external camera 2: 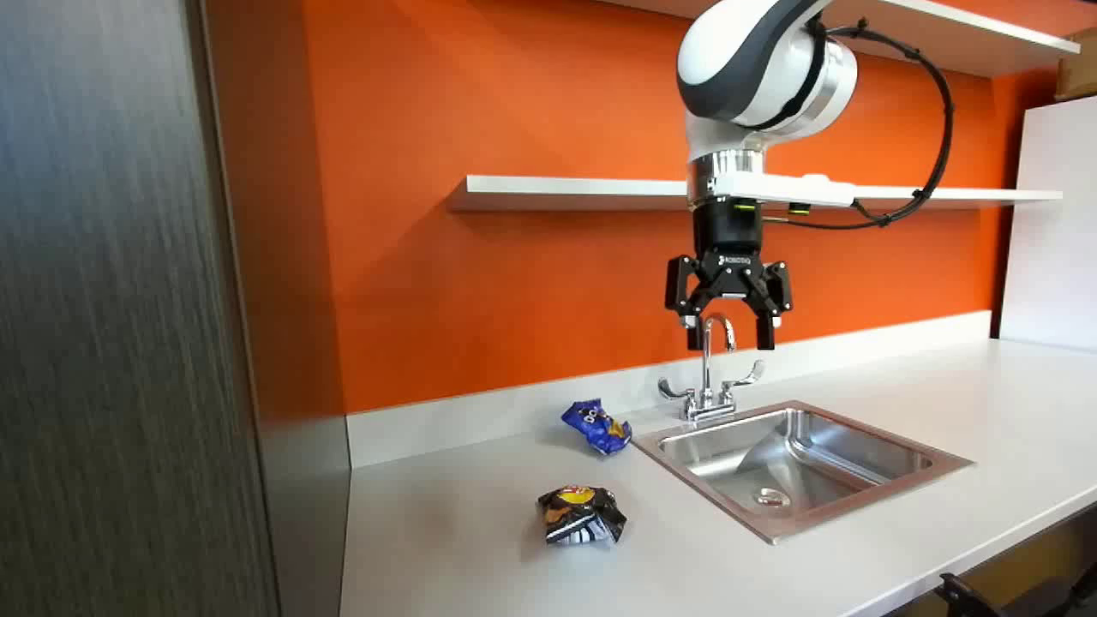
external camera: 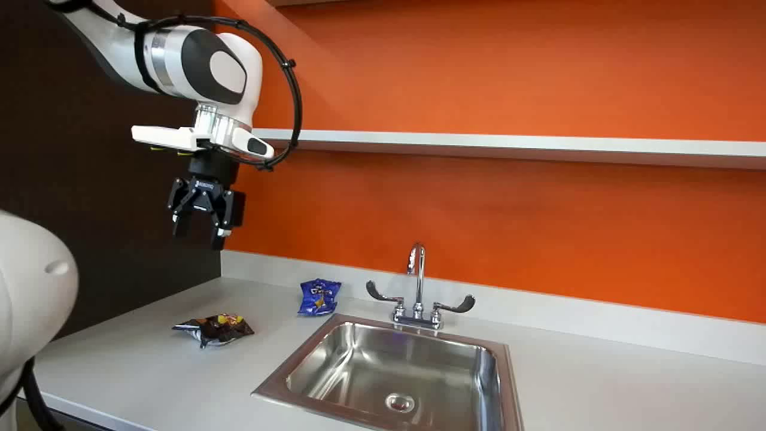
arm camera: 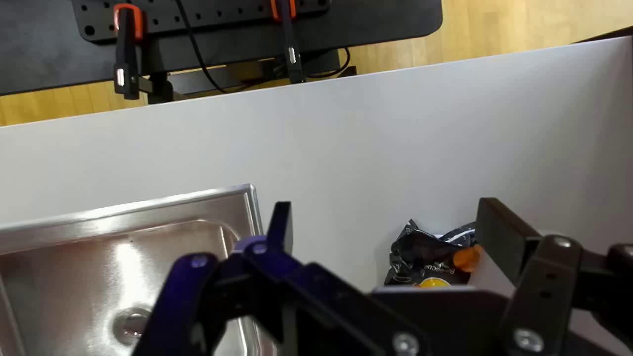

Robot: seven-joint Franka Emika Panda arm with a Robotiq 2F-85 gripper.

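Observation:
High over the counter, my gripper (external camera: 199, 237) points downward, well clear of everything below. It is open, and between its fingertips there is only air; the gap also shows in the second exterior view. A black snack bag (external camera: 213, 329) with yellow and orange print lies on the counter left of the sink. Behind it, closer to the back wall, rests a blue snack bag (external camera: 319, 297). In the wrist view the black bag (arm camera: 428, 256) appears far below, partly covered by the gripper body. The blue bag cannot be made out there.
A steel sink (external camera 2: 756, 530) is set into the counter, with a chrome faucet (external camera: 418, 280) and two lever handles behind it. A white shelf (external camera: 502, 141) runs along the orange wall. Bare counter (external camera 2: 442, 545) surrounds the bags, and a dark panel (external camera: 108, 201) closes the left side.

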